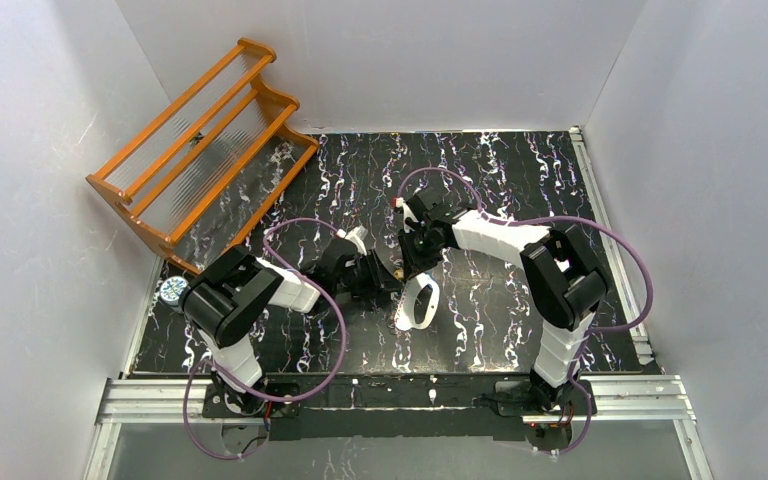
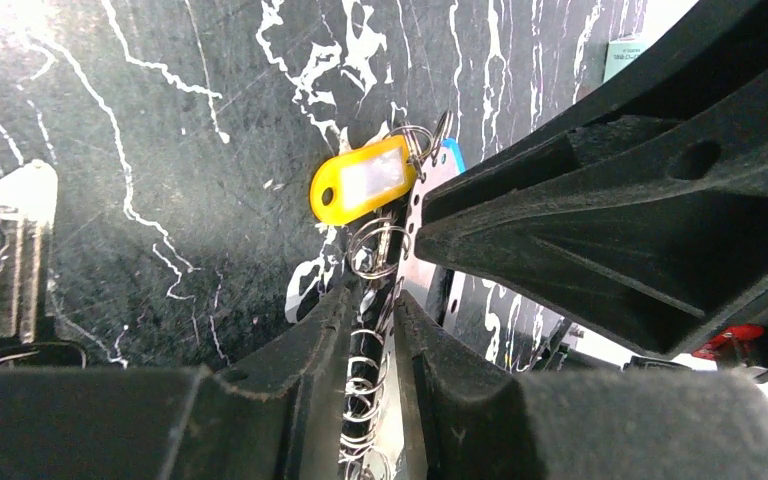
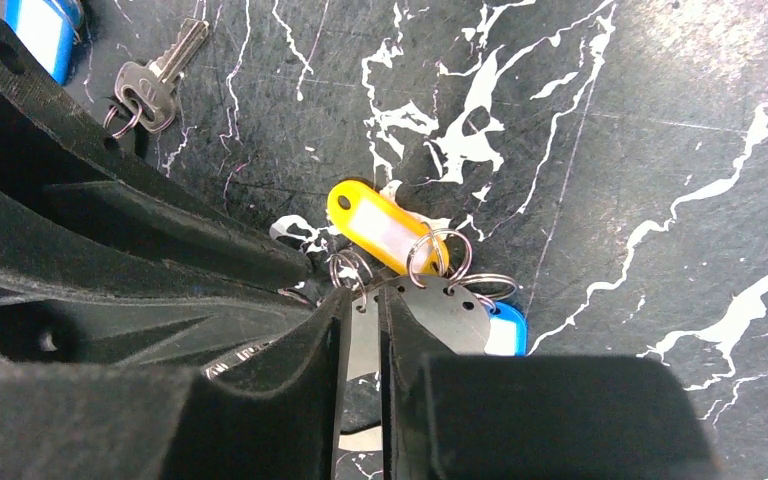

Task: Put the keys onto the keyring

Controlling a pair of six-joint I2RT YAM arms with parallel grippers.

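The keyring is a pale plate with holes [image 1: 432,311], loaded with metal rings, lying on the dark tabletop. A yellow tag [image 2: 362,180] and a blue tag [image 3: 506,330] are beside it. My left gripper is close to the plate's ringed edge; its fingers stand a narrow gap apart, with metal rings [image 2: 360,390] visible there. Whether they are gripped is unclear. Over the back end of the plate is my right gripper, its fingertips near a loose ring [image 3: 350,268]; a grey strip of plate shows in its narrow gap. A silver key [image 2: 18,250] lies apart to the left.
In the right wrist view another blue tag [image 3: 45,35] and a key with a ring [image 3: 160,80] appear at upper left. A wooden rack [image 1: 210,150] occupies the back left. The tabletop at back right [image 1: 530,170] is clear. Both grippers are very close together.
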